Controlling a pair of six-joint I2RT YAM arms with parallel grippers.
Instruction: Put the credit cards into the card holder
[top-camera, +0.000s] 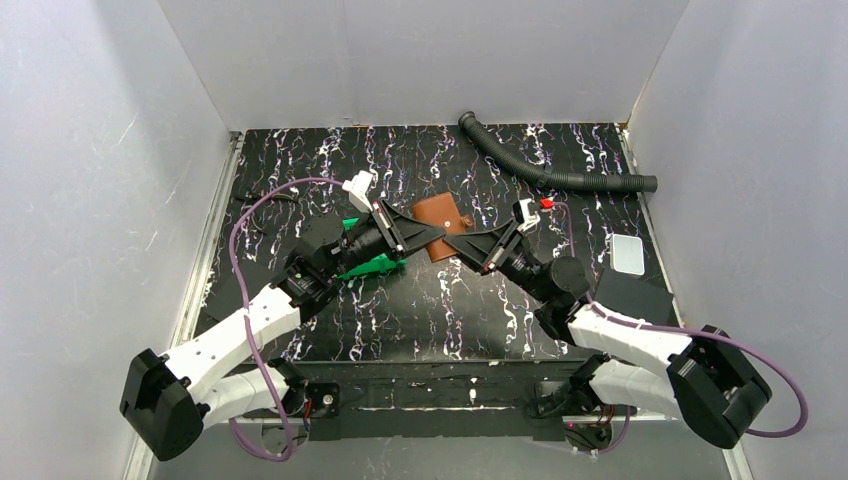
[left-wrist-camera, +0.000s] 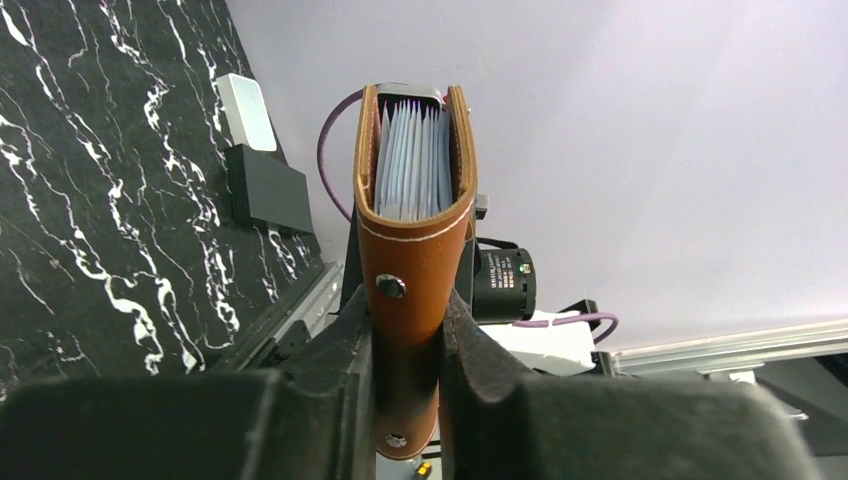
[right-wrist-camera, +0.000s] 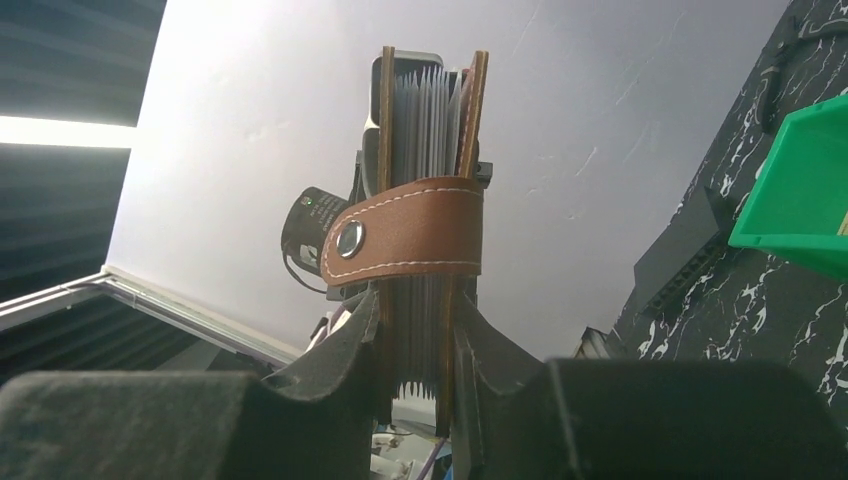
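Note:
The brown leather card holder (top-camera: 434, 211) is held above the table between both arms. My left gripper (top-camera: 437, 234) is shut on its rounded spine side, the fingers pressing both faces. From the opposite side, my right gripper (top-camera: 453, 240) is shut on the covers, below the strap. In the left wrist view the holder (left-wrist-camera: 411, 270) stands upright, with clear sleeves (left-wrist-camera: 413, 165) between its covers. The right wrist view shows its snap strap (right-wrist-camera: 410, 228) lying across the sleeve edges. No credit card can be made out.
A green bin (top-camera: 372, 266) lies behind the left arm, partly hidden. At the right are a white box (top-camera: 627, 254) and a dark block (top-camera: 634, 298). A black corrugated hose (top-camera: 560, 178) lies at the back. The front-middle table is clear.

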